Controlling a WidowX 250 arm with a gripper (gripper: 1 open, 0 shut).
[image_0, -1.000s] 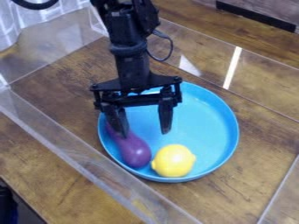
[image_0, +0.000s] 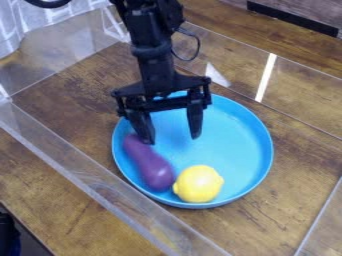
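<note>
My black gripper (image_0: 163, 124) hangs open over the back half of a blue round plate (image_0: 241, 150), its two fingers spread wide. On the plate's left lies a purple eggplant (image_0: 151, 167), below the left finger. A yellow lemon-like object (image_0: 199, 184) sits at the plate's front right, clear of the fingers. Nothing shows between the fingertips.
A wooden table (image_0: 281, 90) surrounds the plate, with free room to the right and back left. A clear plastic wall runs diagonally along the left and front, close to the plate. A pale strip lies on the table at the back right.
The gripper has moved up and back, away from the eggplant, which is now less covered by the left finger. The plate and both objects look unmoved.
</note>
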